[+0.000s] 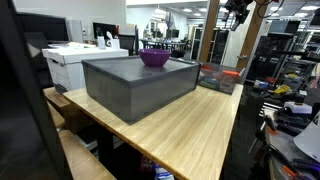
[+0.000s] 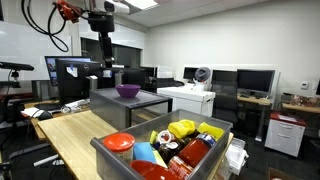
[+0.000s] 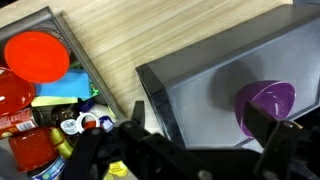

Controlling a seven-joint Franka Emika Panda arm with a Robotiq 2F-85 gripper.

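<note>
A purple bowl (image 2: 128, 91) rests on top of a dark grey box (image 1: 135, 92) on the wooden table. In the wrist view the bowl (image 3: 272, 98) lies toward the right, partly covered by one of my fingers. High above the table, my gripper (image 2: 107, 64) points down with nothing between its fingers. It stands open, its fingers (image 3: 137, 138) spread wide across the lower part of the wrist view. The gripper is well above the bowl, not touching it.
A grey bin (image 2: 113, 158) full of mixed items stands on the table, holding a red lid (image 3: 37, 56), a blue item (image 2: 145, 152) and yellow things (image 2: 182, 128). Bare wooden tabletop (image 1: 185, 130) lies in front of the box.
</note>
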